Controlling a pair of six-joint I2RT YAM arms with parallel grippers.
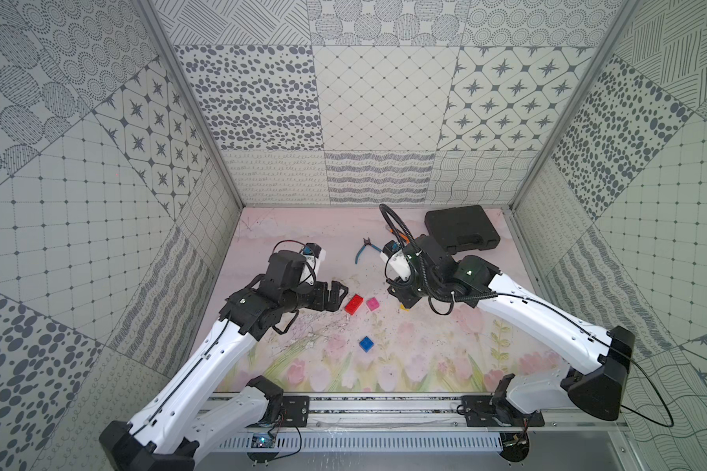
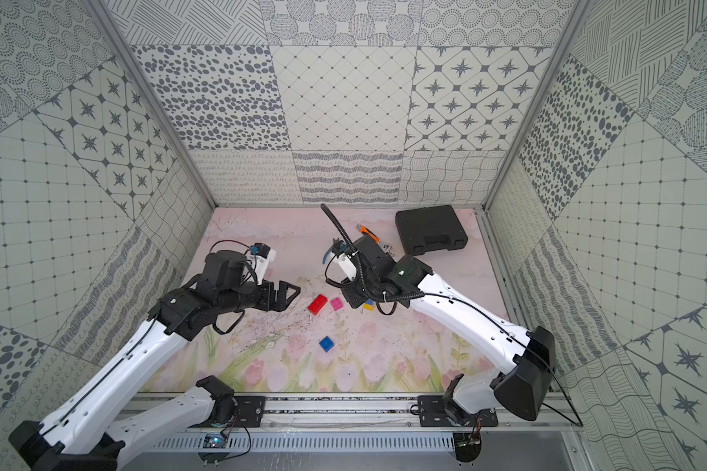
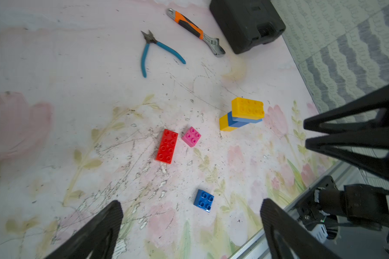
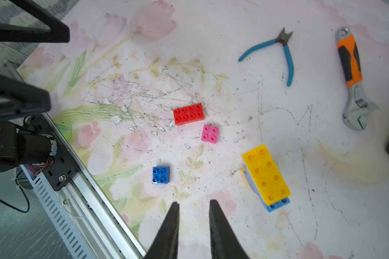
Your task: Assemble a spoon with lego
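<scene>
A red brick (image 4: pixel 188 114), a pink brick (image 4: pixel 209 133) and a small blue brick (image 4: pixel 160 174) lie loose on the table. A yellow brick (image 4: pixel 265 172) sits on a blue brick over another yellow piece, right of them. My left gripper (image 1: pixel 331 295) is raised left of the red brick, open, with nothing between its fingers. My right gripper is raised over the table near the yellow-blue stack, its fingers partly apart and nothing seen between them.
Blue pliers (image 4: pixel 289 60) and an orange-handled wrench (image 4: pixel 354 86) lie at the back, beside a black case (image 1: pixel 461 227) at the back right. The back left of the table is clear.
</scene>
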